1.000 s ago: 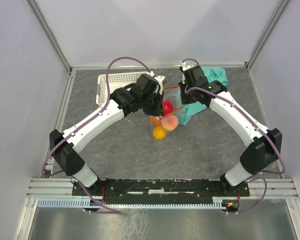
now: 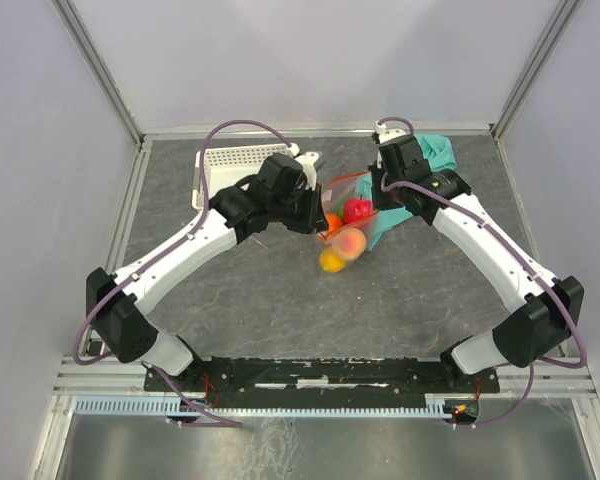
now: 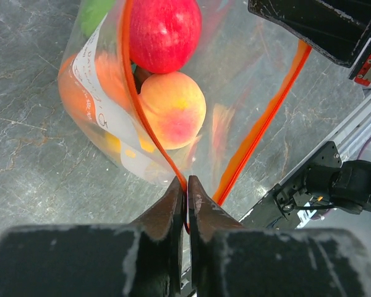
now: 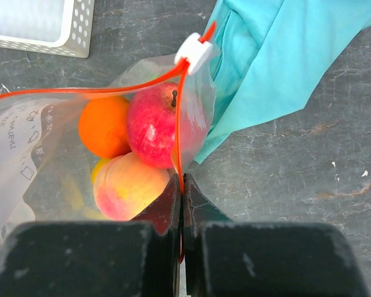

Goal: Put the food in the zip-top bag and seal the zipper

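Observation:
The clear zip bag [image 2: 362,188] hangs mouth-up between my two grippers, its orange rim spread apart. Inside lie a red apple [image 4: 149,130], a peach [image 3: 173,111], an orange [image 4: 104,127], something green [image 3: 95,15] and a yellow fruit [image 2: 332,260]. My right gripper is shut on the orange rim, close below the white zip slider [image 4: 194,52]. At the opposite rim, my left gripper has its fingertips a narrow gap apart, with the orange edge running between them; how firmly they grip it cannot be seen.
A white perforated basket [image 2: 197,190] stands at the back left, partly behind the left arm. Turquoise cloth [image 4: 278,55] lies behind and right of the bag. The front of the grey table [image 2: 280,310] is clear.
My right gripper and the bag have shifted slightly right. The fruit has moved along and sits a little higher in the view.

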